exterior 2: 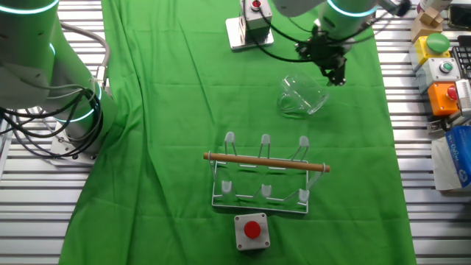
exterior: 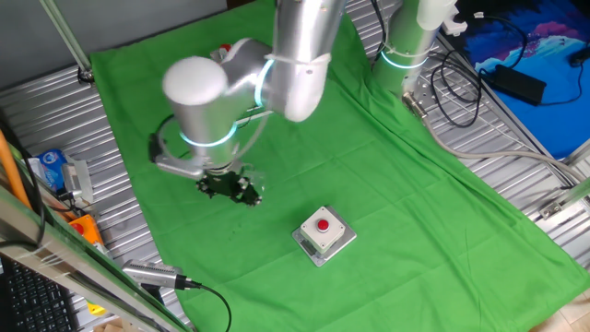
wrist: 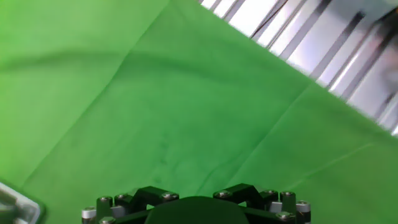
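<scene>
A clear glass [exterior 2: 302, 94] is held by my gripper above the green cloth in exterior view 2. In exterior view 1 it is mostly hidden behind my gripper [exterior: 230, 188], with only a faint edge showing. Exterior view 2 has the gripper [exterior 2: 321, 62] just beyond the glass, holding it; its height over the cloth is hard to judge. At the bottom of the wrist view, the gripper has its fingers in sight, but the glass they hold doesn't show. No glass appears in that view.
A white rack with a wooden bar [exterior 2: 266, 161] stands near the glass, and a red-button box [exterior 2: 252, 231] sits beside it. Another red-button box [exterior: 323, 231] rests on a metal plate. Button boxes [exterior 2: 434, 73] line the metal table's side. Cloth right of the plate is clear.
</scene>
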